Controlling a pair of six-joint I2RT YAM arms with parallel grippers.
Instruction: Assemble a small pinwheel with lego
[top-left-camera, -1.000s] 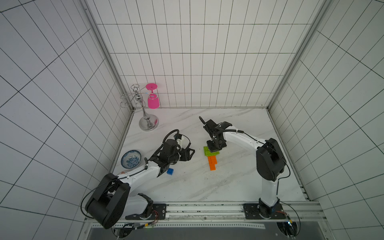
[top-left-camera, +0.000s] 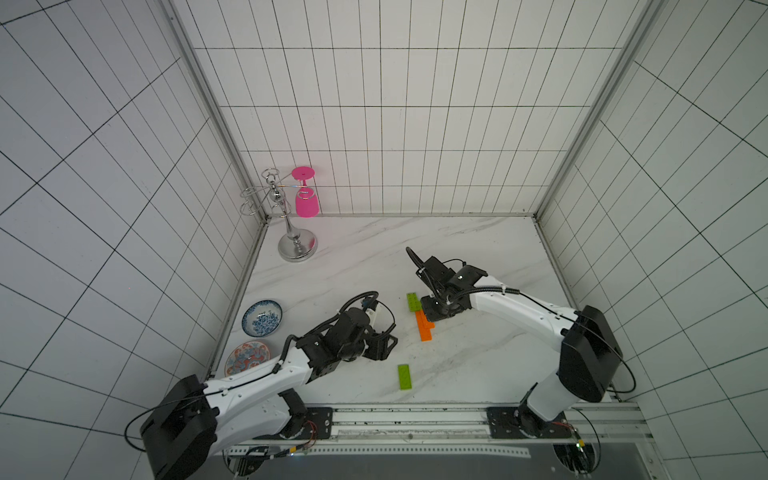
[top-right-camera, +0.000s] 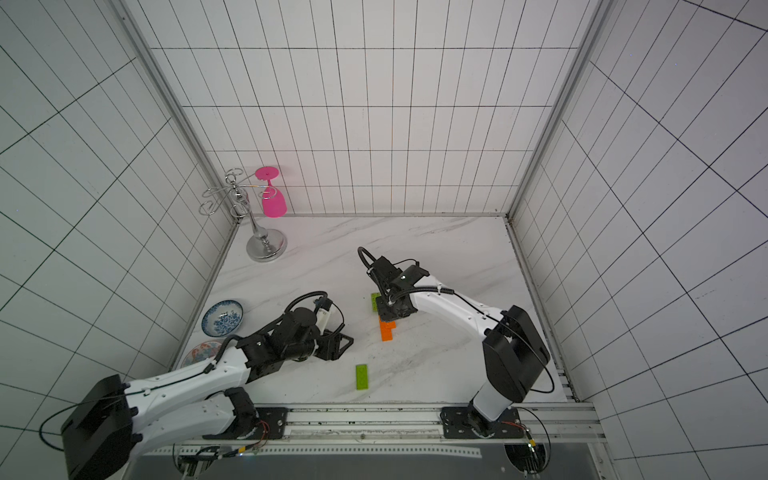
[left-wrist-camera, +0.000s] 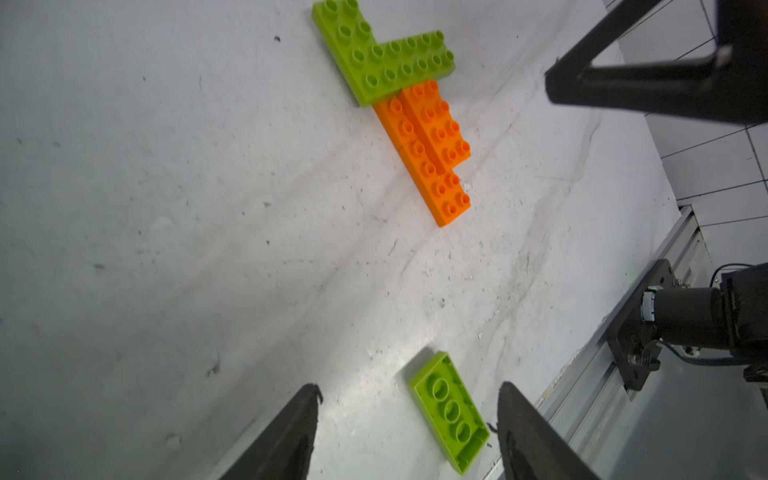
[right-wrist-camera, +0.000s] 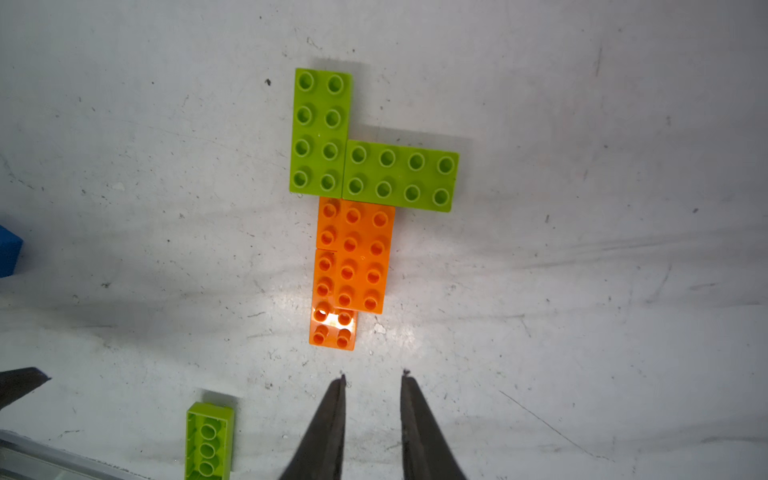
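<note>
Two green bricks (right-wrist-camera: 321, 132) form an L shape and meet one end of the orange bricks (right-wrist-camera: 364, 256), which overlap in a stepped stack. My right gripper is part open near the orange end, with a narrow empty gap between its fingers. A loose green brick (left-wrist-camera: 450, 412) lies hollow side up near the front. Above it is my left gripper, its fingers wide apart; the brick appears between them in the left wrist view but is not held. A blue brick (right-wrist-camera: 8, 252) shows at the left edge of the right wrist view.
A blue-patterned plate (top-left-camera: 262, 318) and a reddish one (top-left-camera: 247, 357) are at the left, partly behind the left arm. A metal stand (top-left-camera: 297, 244) with a pink glass (top-left-camera: 306, 204) stands at the back left. The table's back right is clear.
A loose green brick lies at the front where none showed a second ago. My left gripper has moved forward toward it, covering the blue brick. My right gripper has shifted off the green bricks.
</note>
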